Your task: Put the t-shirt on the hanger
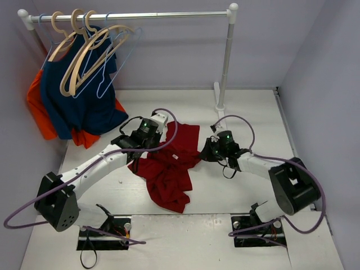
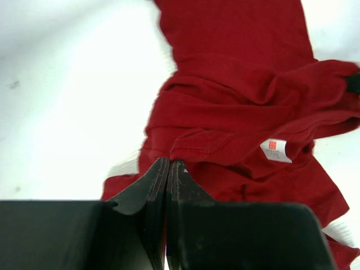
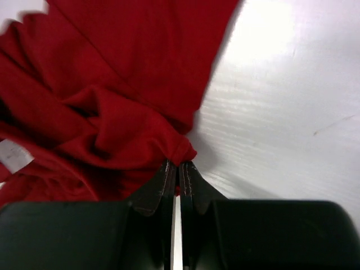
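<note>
A crumpled dark red t-shirt [image 1: 171, 183] with a white label lies on the white table between my arms. My left gripper is shut, with a thin fold of the red cloth [image 2: 194, 145] pinched at its fingertips. From there the fold runs across, past the label [image 2: 275, 150], to the other gripper. Shut on the shirt's right edge is my right gripper, a bunched bit of cloth [image 3: 181, 151] showing at its tips. Wooden hangers [image 1: 71, 84] and blue hangers [image 1: 103, 87] hang from the rail at upper left.
The white rack rail [image 1: 169, 16] spans the back, its right post [image 1: 226, 67] standing on the table. Navy [image 1: 59, 84] and orange [image 1: 39, 109] garments hang at the left. Bare table lies right of the shirt.
</note>
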